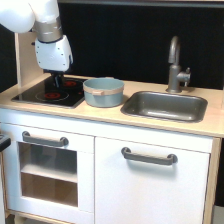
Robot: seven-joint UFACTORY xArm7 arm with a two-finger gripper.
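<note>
My gripper (58, 76) hangs at the upper left of the camera view, low over the black stove (40, 93) with red rings; its fingers are dark and small, and whether they are open or shut is hard to make out. A blue-grey pot (103, 95) stands on the wooden counter just right of the stove, apart from the gripper.
A steel sink (165, 101) with a tall tap (176, 65) occupies the right of the counter (120, 118). Below are a glass oven door and a white cupboard door (150, 180). A dark wall is behind.
</note>
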